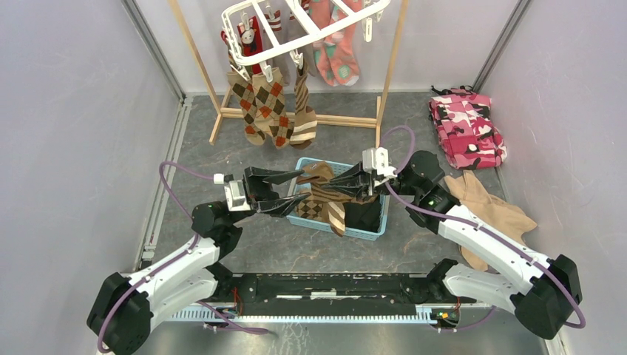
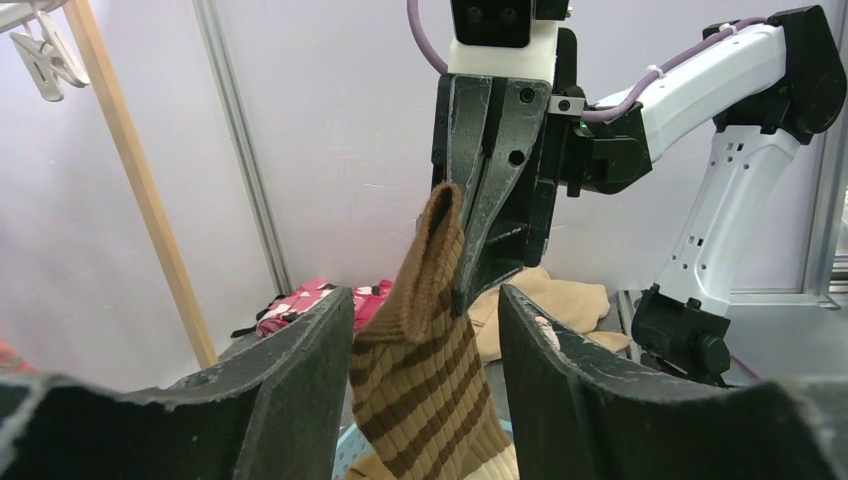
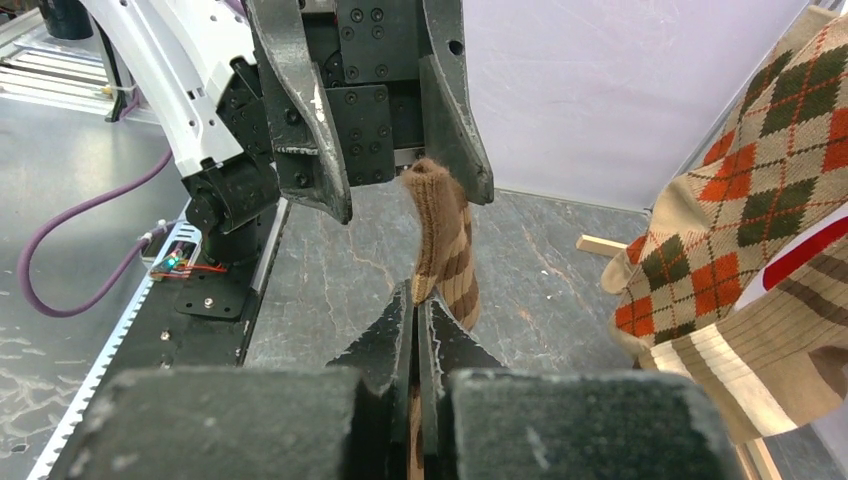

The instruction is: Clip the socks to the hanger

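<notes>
A striped brown sock [image 2: 420, 380] is raised over the blue basket [image 1: 302, 225], pinched at its cuff by my right gripper. My left gripper [image 1: 305, 183] has its fingers apart around the sock's free cuff end, which stands between them in both wrist views. More brown socks lie in the basket. The white hanger [image 1: 310, 33] hangs at the top on a wooden stand, with argyle socks [image 1: 270, 103], a striped one, red and pink socks on it; a free clip [image 2: 55, 60] shows in the left wrist view.
A pink camouflage bag [image 1: 466, 129] and a tan cloth [image 1: 488, 214] lie on the right of the floor. The wooden stand's base [image 1: 340, 120] runs behind the basket. Floor left of the basket is clear.
</notes>
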